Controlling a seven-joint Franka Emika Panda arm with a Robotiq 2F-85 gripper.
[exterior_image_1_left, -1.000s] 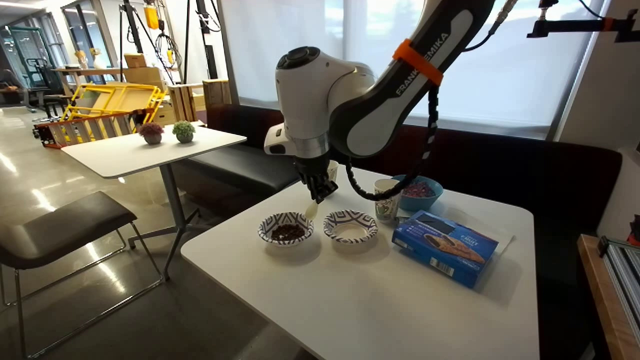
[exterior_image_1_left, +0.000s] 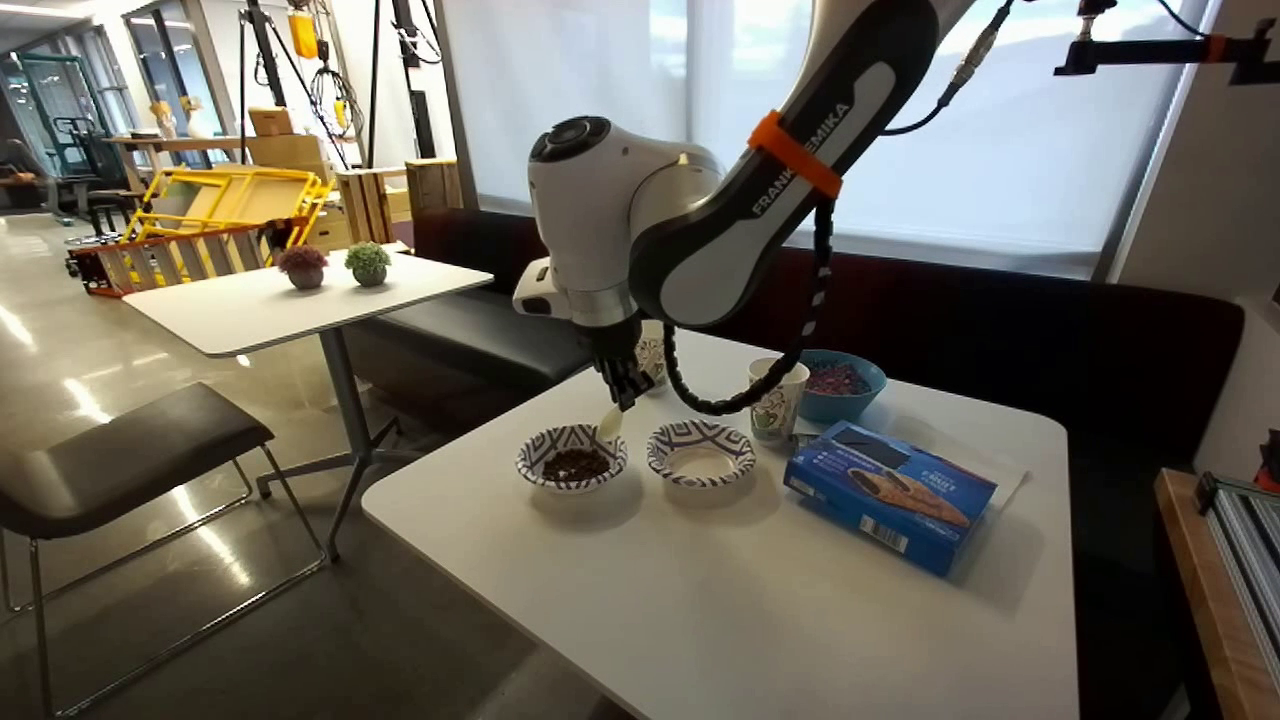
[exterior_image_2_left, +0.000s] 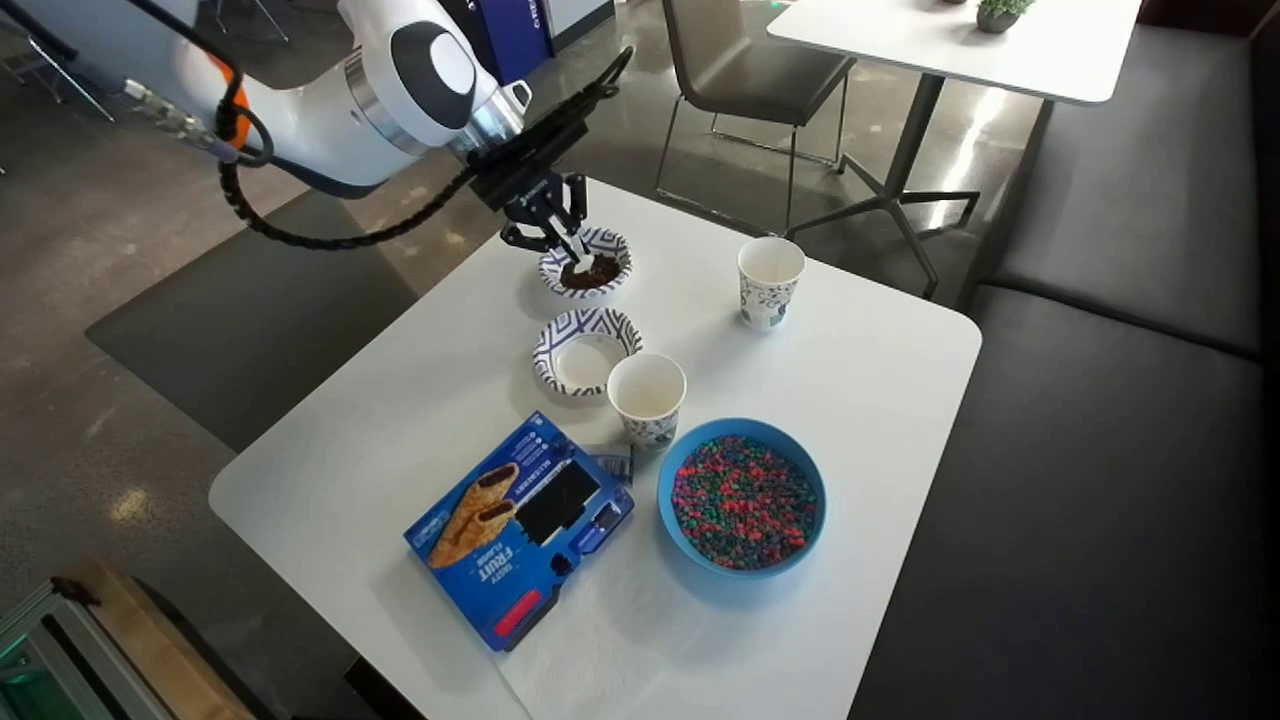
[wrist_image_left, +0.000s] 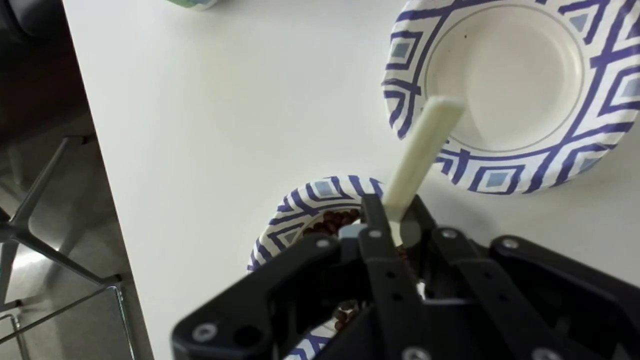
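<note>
My gripper is shut on a pale spoon (wrist_image_left: 423, 153), whose handle end sticks up past the fingers in the wrist view. In exterior view 1 the spoon's rounded end (exterior_image_1_left: 611, 424) points down at the right rim of a patterned bowl (exterior_image_1_left: 537, 470) that holds dark brown round pieces (exterior_image_1_left: 576, 464). Whether the spoon touches the pieces I cannot tell. Beside that bowl stands a second bowl (exterior_image_1_left: 701, 462) with the same blue-and-white pattern, empty inside.
A blue snack box (exterior_image_1_left: 888, 492) lies to the right of the bowls. Two paper cups (exterior_image_2_left: 648, 402) (exterior_image_2_left: 768, 282) and a blue bowl (exterior_image_2_left: 819, 510) of coloured beads stand on the window side. Open tabletop (exterior_image_1_left: 672, 588) stretches in front of the bowls.
The arm and gripper have shifted left in exterior view 1. The spoon's lower end has stayed at the filled bowl's rim. The bowls have not moved.
</note>
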